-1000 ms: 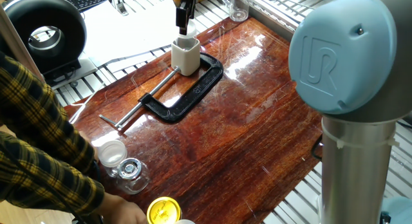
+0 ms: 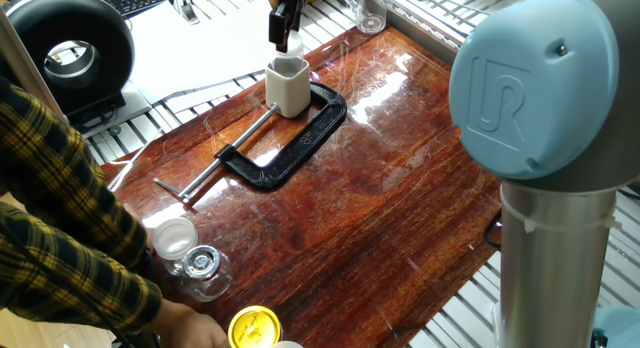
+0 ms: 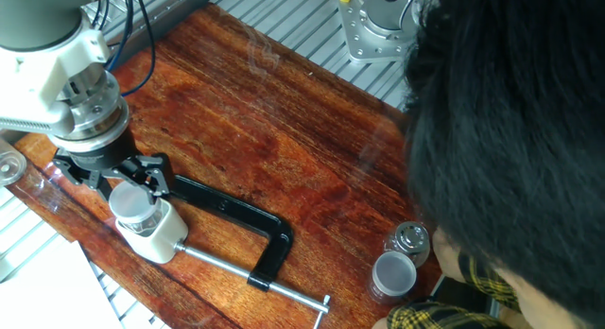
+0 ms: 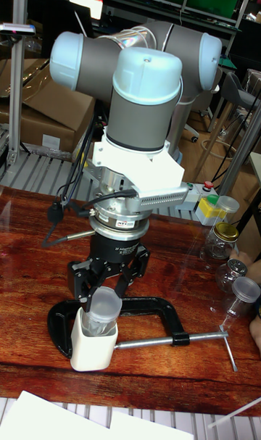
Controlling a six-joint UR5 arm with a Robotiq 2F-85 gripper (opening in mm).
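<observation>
A clear jar with a frosted lid (image 3: 131, 202) stands upright in a white square holder (image 3: 157, 236) at the table's edge. My gripper (image 4: 106, 289) is just above this jar, pointing down. Its two fingers (image 3: 157, 170) are spread wide on either side of the lid, and the lid appears free of them. A black C-clamp (image 2: 281, 164) lies on the wood against the holder, the end of its steel screw at the holder's wall. In exterior view 1 the fingers partly hide the lid.
On the person's side stand a frosted-lid jar (image 3: 392, 274), a silver-lid jar (image 3: 410, 238) and a gold-lid jar (image 2: 254, 329). The person's hand (image 2: 190, 328) is close to them. A glass mug (image 2: 371, 10) stands at the far corner. The wooden middle (image 2: 370, 178) is clear.
My gripper has shifted slightly to the left in exterior view 1, above the lidded jar. The holder, clamp and other jars have not moved.
</observation>
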